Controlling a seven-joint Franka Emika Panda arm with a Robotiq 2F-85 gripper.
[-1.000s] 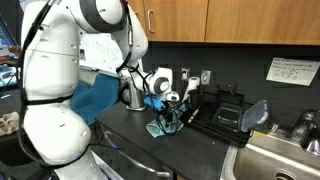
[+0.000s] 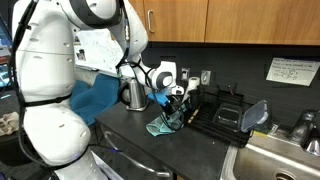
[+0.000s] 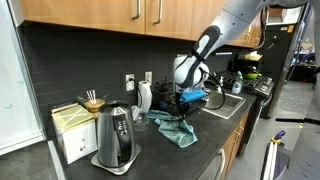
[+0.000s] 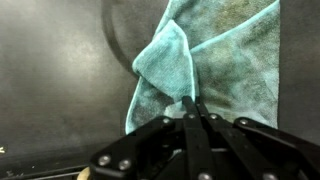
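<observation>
A teal cloth (image 2: 160, 125) lies crumpled on the dark counter beneath my gripper (image 2: 182, 118). Seen from the other side, the cloth (image 3: 178, 131) rises in a fold towards the gripper's tips. In the wrist view, the creases of the cloth (image 4: 168, 62) run together at my gripper, whose fingers are closed together. A thin fold appears pinched at the fingertips, while much of the cloth stays spread on the counter; the exact contact is partly hidden by the fingers.
A steel kettle (image 3: 117, 135) stands on the counter with a white paper towel roll (image 3: 143, 97) behind it. A black dish rack (image 2: 222, 115) and the sink (image 2: 270, 160) lie to the right in exterior view 1. The front counter is clear.
The arm has risen slightly and shifted a little to the right in exterior view 1. The cloth at the gripper looks somewhat more drawn up.
</observation>
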